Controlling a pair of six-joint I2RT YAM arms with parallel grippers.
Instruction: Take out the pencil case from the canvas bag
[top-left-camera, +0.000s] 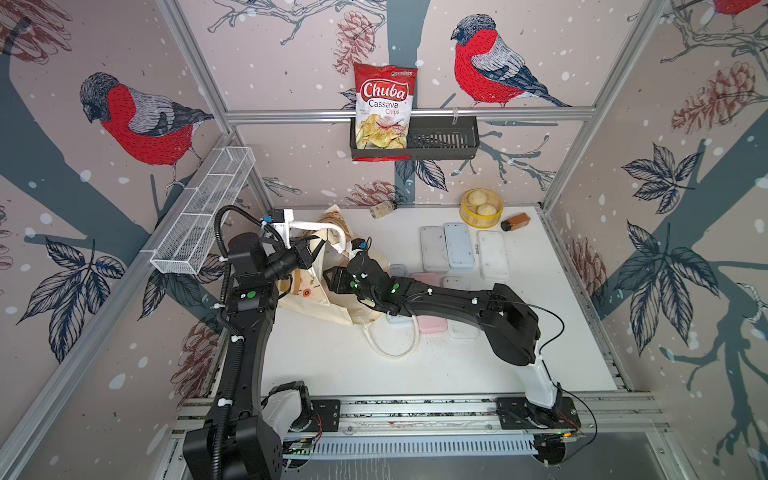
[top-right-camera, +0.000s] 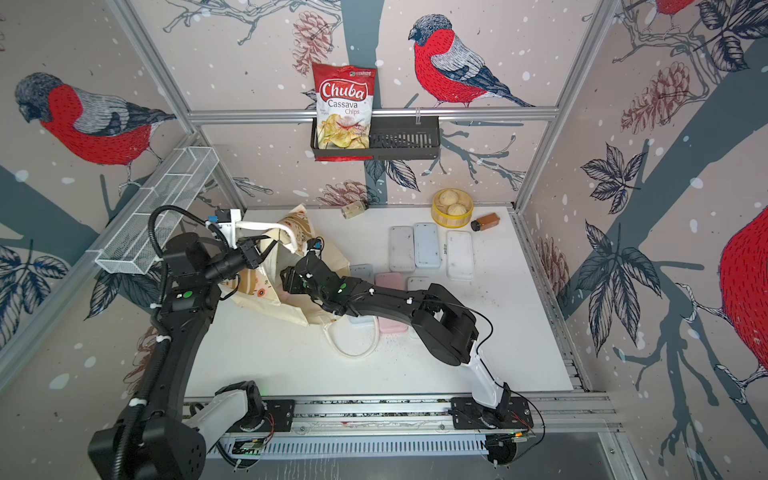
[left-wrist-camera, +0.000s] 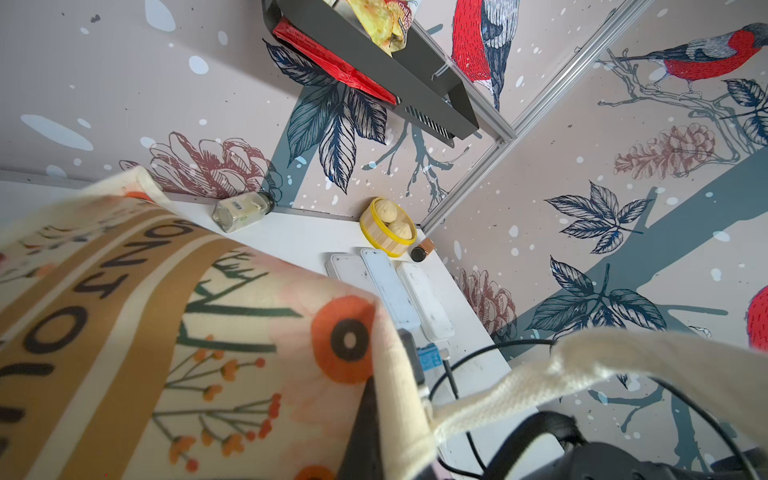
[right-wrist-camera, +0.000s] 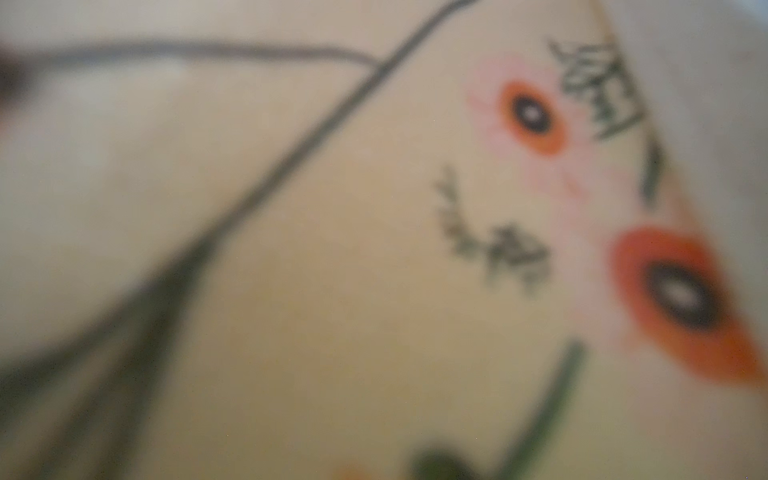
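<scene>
The floral canvas bag (top-left-camera: 305, 292) lies open on its side at the table's left. My left gripper (top-left-camera: 301, 254) holds up the fabric rim of the bag's mouth, shut on it. My right gripper (top-left-camera: 336, 280) reaches into the bag's opening, hiding what is inside; whether the gripper is open or shut is hard to see. The right wrist view shows only blurred floral fabric (right-wrist-camera: 384, 304) up close. The pencil cases in the bag are hidden now.
Several flat cases (top-left-camera: 434, 248) lie at the right, partly under the right arm. A steamer of buns (top-left-camera: 480, 209) and two small bottles stand or lie at the back. A grey shelf (top-left-camera: 440, 144) with chips hangs above. The front table is clear.
</scene>
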